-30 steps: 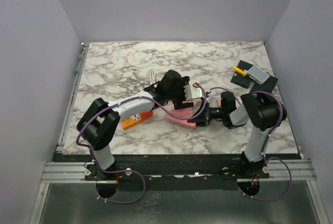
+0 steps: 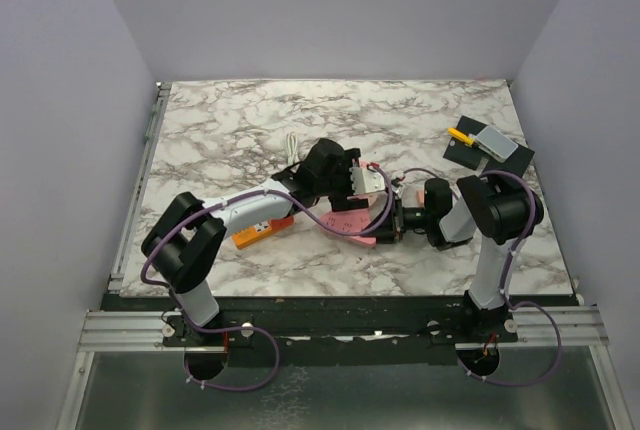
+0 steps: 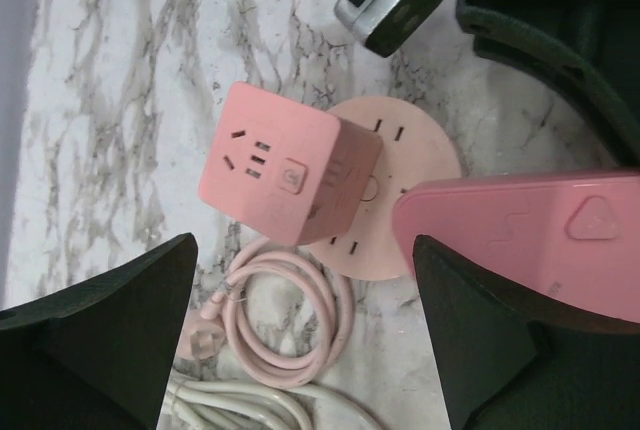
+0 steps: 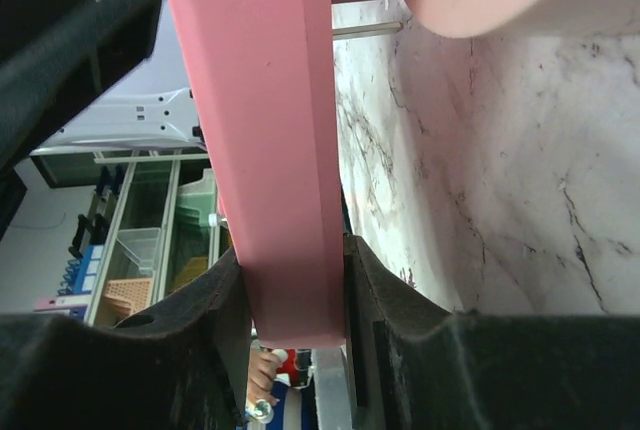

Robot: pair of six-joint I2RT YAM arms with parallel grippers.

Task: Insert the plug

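A pink cube with socket slots stands tilted against a round pink disc in the left wrist view. Below the cube lies a coiled pink cord, with a translucent pink end that may be the plug. My left gripper is open, its fingers spread with table, cords, cube and disc beyond them. A long pink block extends to my right gripper, whose fingers press both sides of it. In the left wrist view its near end bears a triangular mark.
A bundled white cable lies beside the coil. An orange box sits left of the pink block. On a black mat at right lie a yellow item and a white-topped box. The marble table is clear at the back.
The right arm and the pink block look nearly still.
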